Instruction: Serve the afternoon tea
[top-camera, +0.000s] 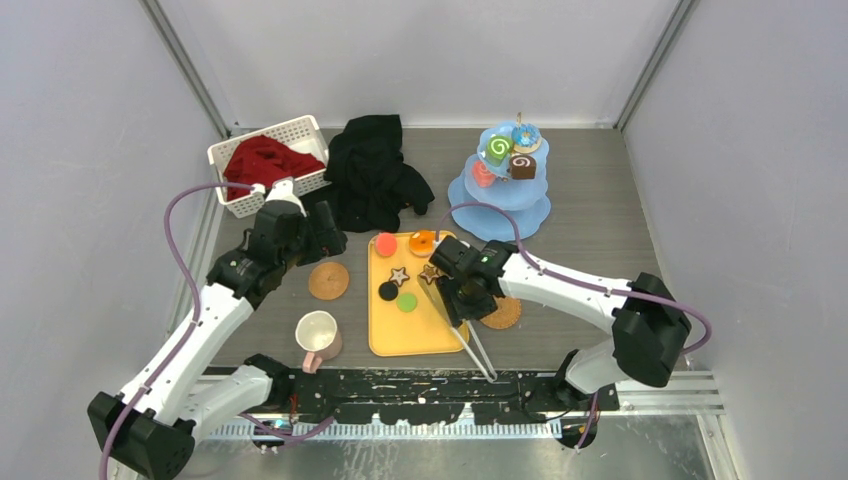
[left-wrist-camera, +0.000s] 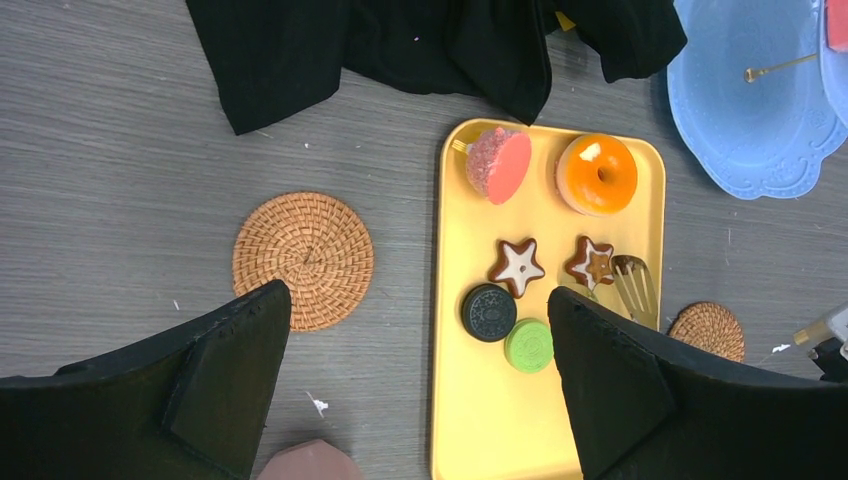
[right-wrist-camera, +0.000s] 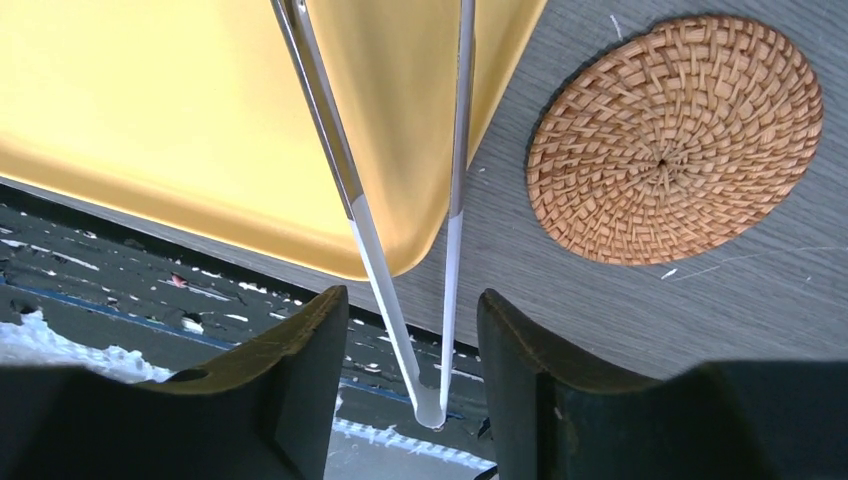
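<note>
Metal tongs (right-wrist-camera: 452, 240) with pale handles lie slantwise over the lower right corner of the yellow tray (top-camera: 385, 335), their bent end sticking out past the table's front edge. My right gripper straddles the handles, its fingers part open and a gap showing on each side. One slotted tip of the tongs (left-wrist-camera: 636, 288) rests by a star cookie (left-wrist-camera: 591, 262). Also on the tray are another star cookie (left-wrist-camera: 517, 267), a black cookie (left-wrist-camera: 489, 313), a green macaron (left-wrist-camera: 529, 346), an orange donut (left-wrist-camera: 597, 174) and a pink cake (left-wrist-camera: 500, 165). To the left, my left gripper hangs open and empty.
A blue tiered stand (top-camera: 507, 193) holding several sweets is at the back right. Behind the tray lie a black cloth (top-camera: 372, 180) and a white basket (top-camera: 300, 130). Coasters (top-camera: 328, 281) flank the tray; a pink cup (top-camera: 318, 336) stands front left.
</note>
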